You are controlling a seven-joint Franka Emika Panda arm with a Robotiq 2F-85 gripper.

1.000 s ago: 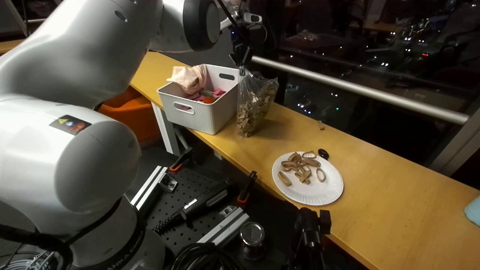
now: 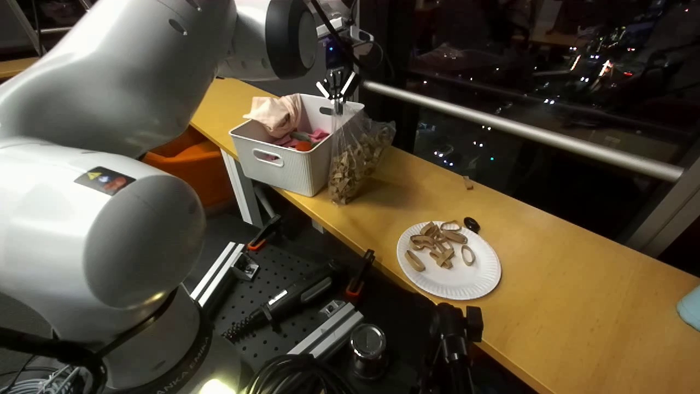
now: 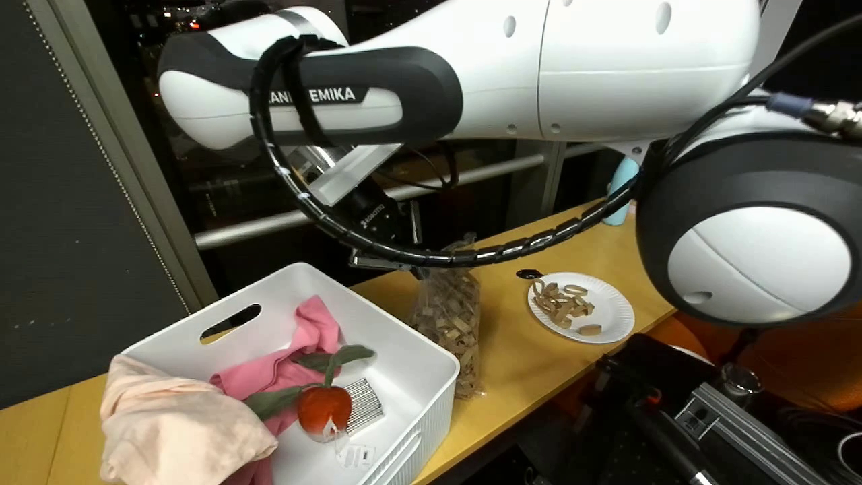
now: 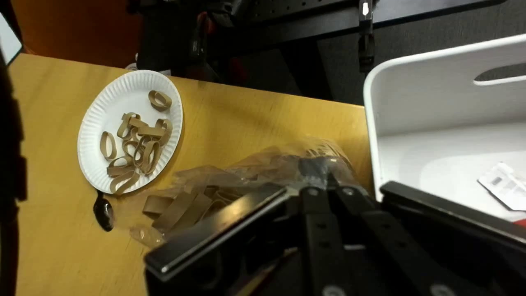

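Note:
A clear plastic bag [image 2: 351, 161] full of tan rubber bands hangs upright just right of the white bin, close to or touching its wall. My gripper [image 2: 338, 105] is shut on the gathered top of this bag. From the other side, the bag [image 3: 452, 323] stretches below the gripper [image 3: 418, 273], which is partly hidden by the arm's cable. In the wrist view the thin film of the bag [image 4: 276, 165] runs up to the fingertips, and the bands show at its left. A white paper plate [image 2: 433, 282] carries several loose rubber bands [image 2: 441, 253].
The white bin [image 2: 289, 167] holds pink cloth [image 3: 279, 364], a peach cloth [image 3: 178, 428] and a red fruit with leaves [image 3: 324, 409]. A small black object [image 2: 471, 224] lies beside the plate. A window rail [image 2: 525, 131] runs behind the table, whose right part is bare except for a light-blue object at the far edge.
My gripper has moved left, towards the bin, and slightly down, and the bag has come along with it. Bin and plate are where they were.

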